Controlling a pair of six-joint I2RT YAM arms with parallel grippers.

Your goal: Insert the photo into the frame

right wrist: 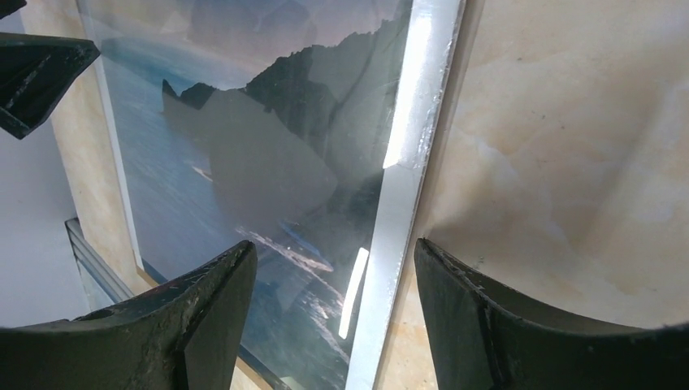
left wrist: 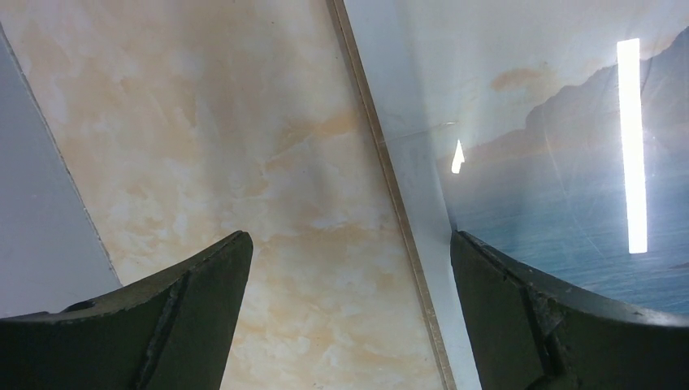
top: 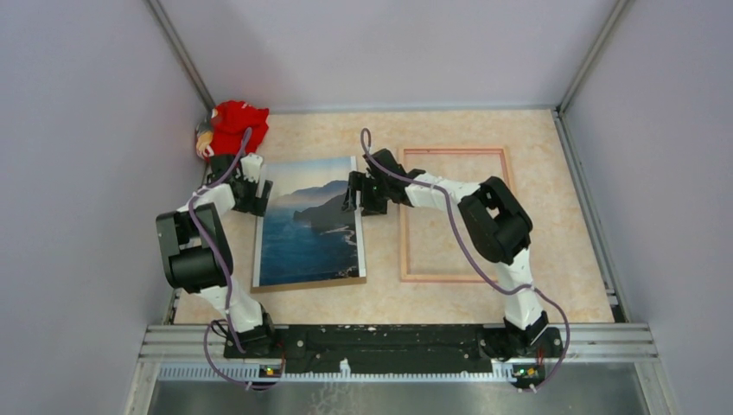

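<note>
The photo (top: 307, 233), a seascape with dark cliffs under a glossy sheet, lies on a thin board at the table's left-centre. My left gripper (top: 258, 197) stands open at its left edge, fingertips straddling that edge in the left wrist view (left wrist: 349, 240). My right gripper (top: 359, 192) is at the upper right edge; in the right wrist view (right wrist: 333, 252) its parted fingertips sit either side of the white border, nothing visibly gripped. The empty light-wood frame (top: 404, 255) lies to the right, partly under my right arm.
A red cloth bundle (top: 235, 125) sits in the back left corner. Bare table (top: 562, 233) shows right of the frame and along the front. Grey walls border the back and sides.
</note>
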